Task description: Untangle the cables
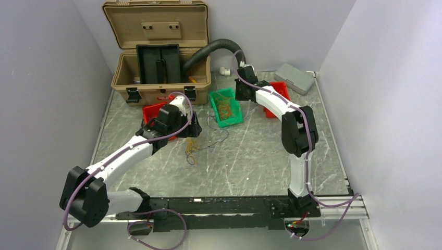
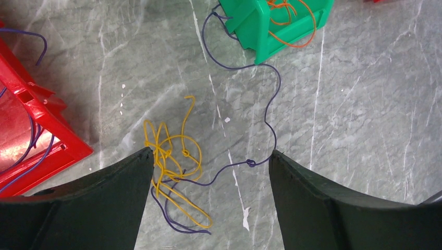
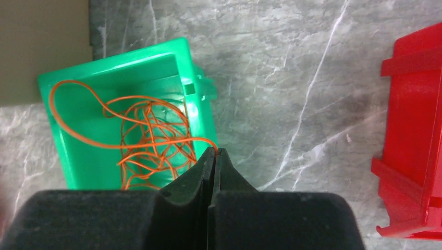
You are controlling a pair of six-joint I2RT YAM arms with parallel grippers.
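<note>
A tangle of orange cable (image 3: 156,138) lies in the green bin (image 3: 107,65) in the right wrist view. One strand rises from it and ends between my right gripper's (image 3: 217,151) fingertips, which are shut on it beside the bin's rim. My left gripper stands open above the table with nothing between its fingers. Below it, a yellow cable (image 2: 180,140) lies bunched together with a dark purple cable (image 2: 208,182). The purple one has a small knot (image 2: 250,163) and runs up to the green bin.
A red bin (image 2: 47,114) holding blue-purple cable stands at the left; another red bin (image 3: 412,130) is on the right. The brown toolbox (image 1: 120,78) and grey case (image 1: 294,78) sit at the back. The front of the table is clear.
</note>
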